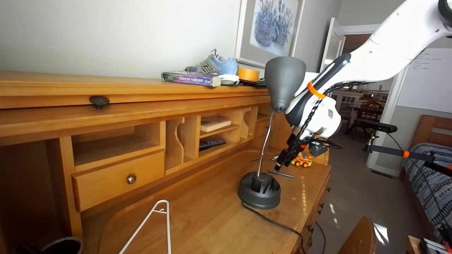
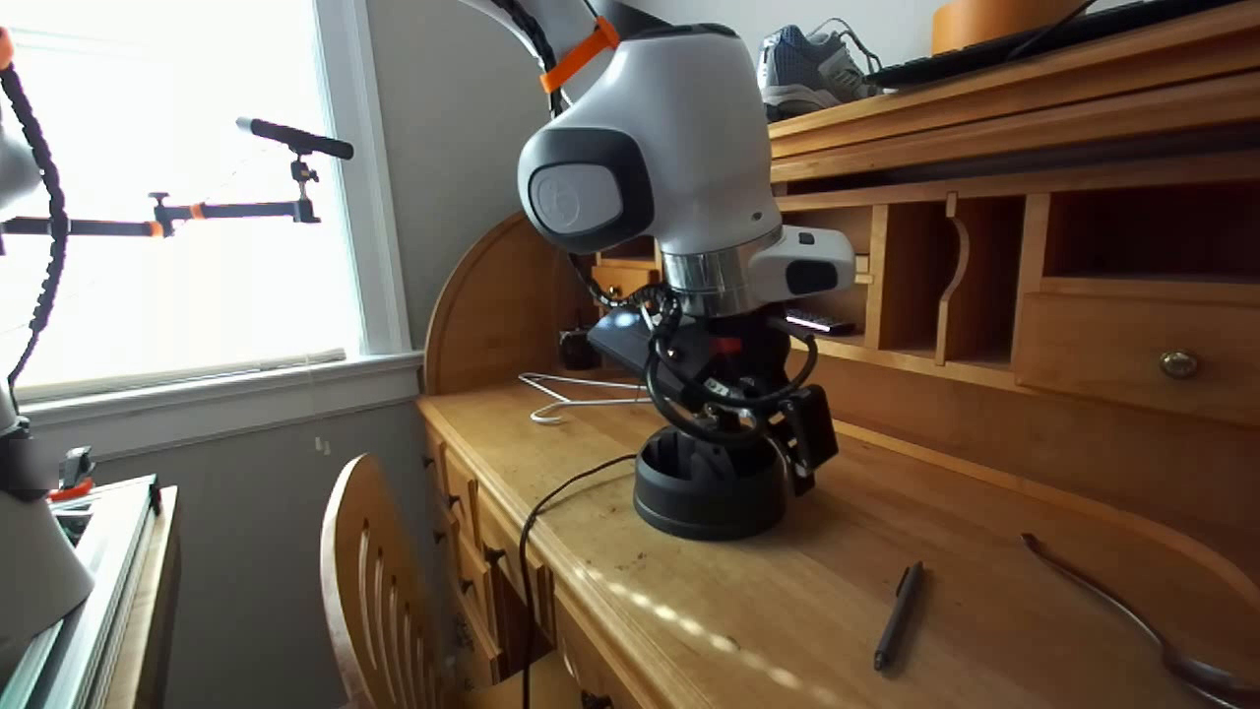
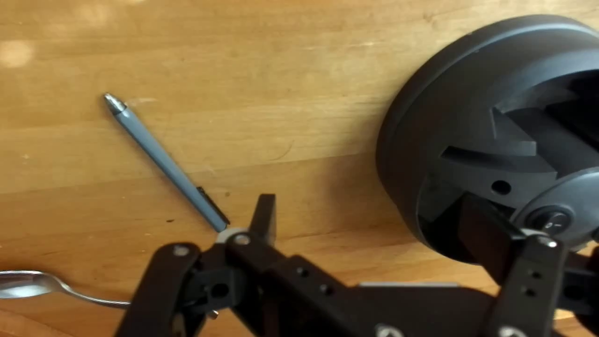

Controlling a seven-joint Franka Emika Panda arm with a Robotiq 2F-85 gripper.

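My gripper stands open over the desk, with nothing between its fingers. In the wrist view the right-hand finger (image 3: 489, 235) overlaps the dark lamp base (image 3: 418, 132); whether they touch I cannot tell. A grey pen (image 3: 163, 160) lies slantwise on the wood, up and left of the other finger. Part of a metal spoon (image 3: 28, 284) shows at lower left. The desk lamp (image 1: 285, 78) stands upright, its shade in front of part of my arm. Behind the gripper in exterior view 1 sits an orange toy car (image 1: 304, 161).
A white hanger (image 1: 168, 224) lies on the desk, and the lamp's cord (image 2: 528, 555) runs over the front edge. Pigeonholes and a drawer (image 1: 123, 180) line the back. On the top shelf are a book (image 1: 188, 78), a shoe (image 1: 226, 65) and an orange container (image 1: 248, 74).
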